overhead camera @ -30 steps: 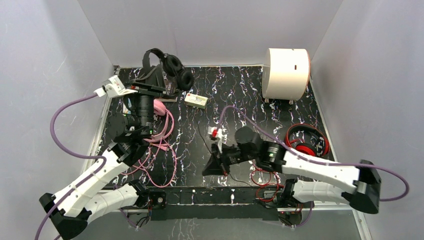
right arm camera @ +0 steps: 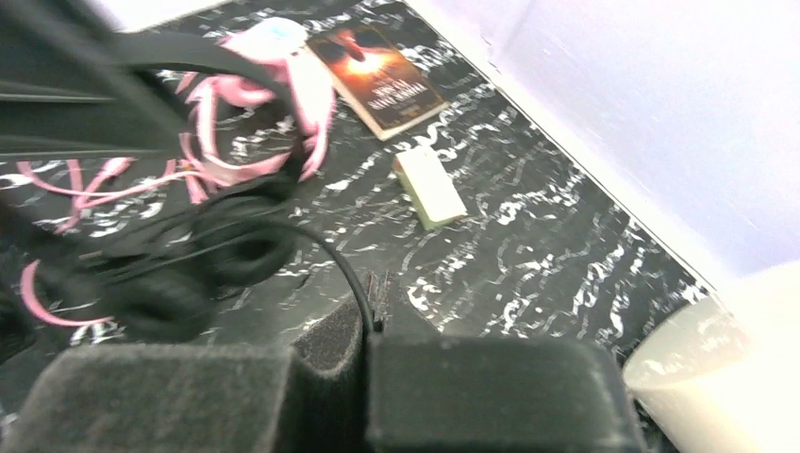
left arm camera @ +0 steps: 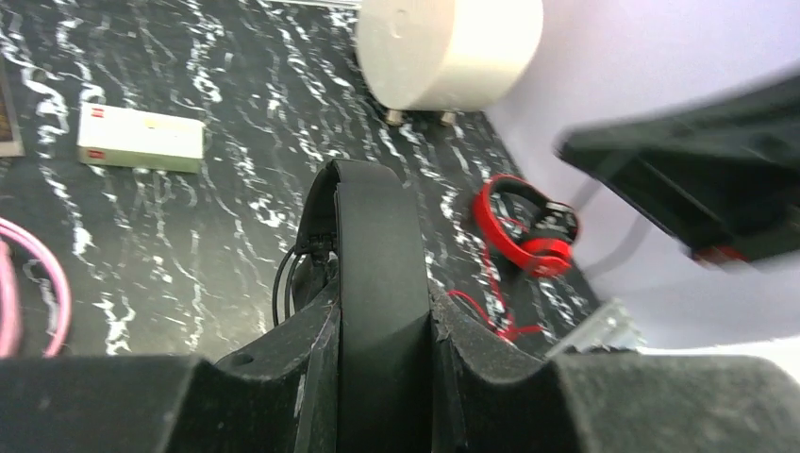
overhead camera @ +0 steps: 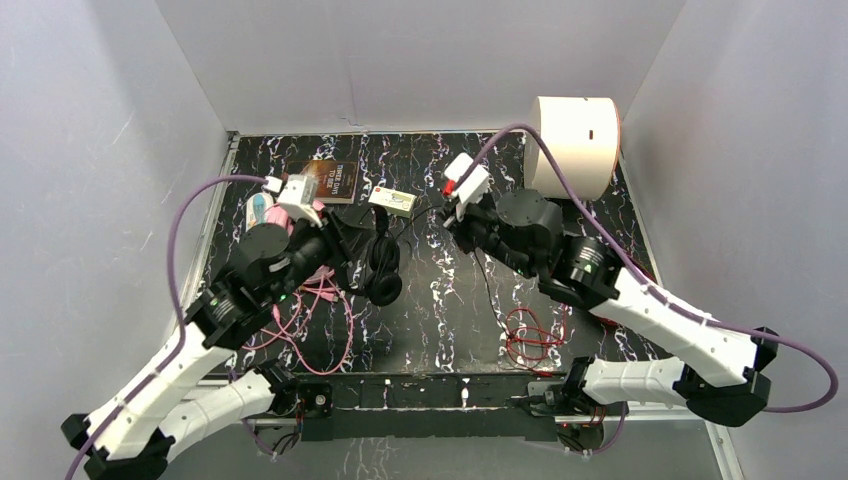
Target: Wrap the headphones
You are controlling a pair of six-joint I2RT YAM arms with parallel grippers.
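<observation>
Black headphones [overhead camera: 383, 272] hang in the air left of the table's middle. My left gripper is closed round their headband, which rises between its fingers in the left wrist view. Their ear cups [right arm camera: 250, 231] are blurred at the left of the right wrist view. From them a thin black cable [right arm camera: 335, 260] runs to my right gripper, which is shut with the cable between its fingertips. In the top view the right gripper [overhead camera: 448, 212] stands a little right of the headphones, and the cable's free part trails below it.
Pink headphones [right arm camera: 307, 113] with tangled cable lie left, under the left arm. A book [overhead camera: 335, 180] and small box [overhead camera: 392, 201] lie at the back. Red headphones [left arm camera: 509, 236] rest at right, near a large white cylinder [overhead camera: 572, 148]. The front middle is clear.
My left gripper has brought the black headphones from the back left toward the front and middle. My right gripper has moved from the front to the back, drawing the cable along.
</observation>
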